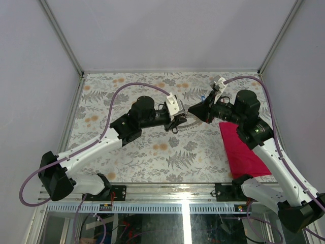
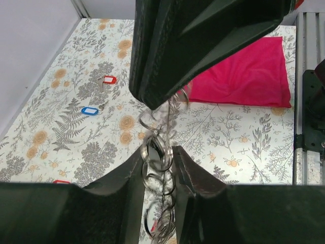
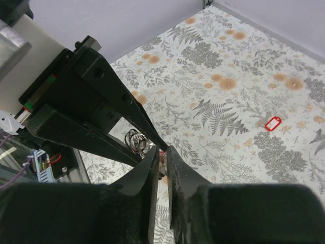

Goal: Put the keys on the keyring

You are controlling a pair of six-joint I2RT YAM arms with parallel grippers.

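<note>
The keyring, a flat metal hoop with small rings (image 2: 161,157) around its rim, is in the air between my grippers. My right gripper is part open at its upper end, its dark fingers (image 2: 167,56) reaching in from above in the left wrist view. My left gripper has the rings between its fingers, which stand a little apart in the right wrist view; whether they touch the rings I cannot tell. A blue-tagged key (image 2: 90,111) and a red-tagged key (image 2: 109,80) lie on the table. A red tag (image 3: 272,123) lies alone in the right wrist view.
A folded red cloth (image 1: 244,152) covers the table's right side. The floral tabletop (image 1: 122,162) is bare at front left. A metal rail (image 1: 157,195) borders the front, and walls enclose the other sides.
</note>
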